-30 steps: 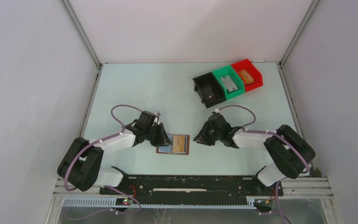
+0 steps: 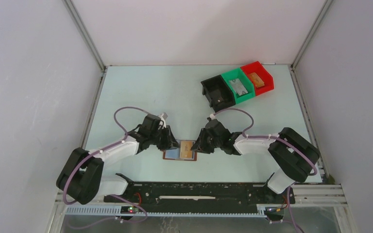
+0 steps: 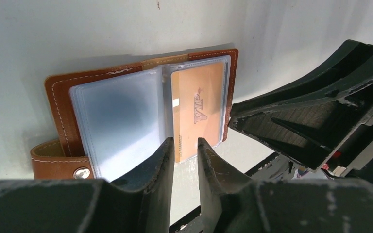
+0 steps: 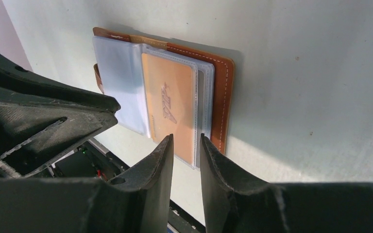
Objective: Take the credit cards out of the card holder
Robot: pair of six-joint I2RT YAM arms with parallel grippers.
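Observation:
The brown leather card holder (image 2: 193, 159) lies spread flat near the table's front, its clear sleeves facing up. Its left sleeve (image 3: 119, 116) shows no card. A gold card (image 3: 199, 102) marked VIP sits in the right-hand sleeve. Over the left part of the holder hovers my left gripper (image 2: 176, 144), open with nothing between its fingers. At the holder's right edge is my right gripper, part open and empty, its fingertips close to the right edges of the gold card (image 4: 170, 104) and its sleeve. I cannot tell whether they touch.
Three joined bins stand at the back right: a black bin (image 2: 205, 86), a green bin (image 2: 229, 75) with a silver card (image 2: 238, 87), and a red bin (image 2: 270, 84) with a gold card (image 2: 256, 79). The table's back left is clear.
My right gripper has moved left, from beside the holder to its right edge. The left gripper has shifted only slightly. The holder and gold card stay put.

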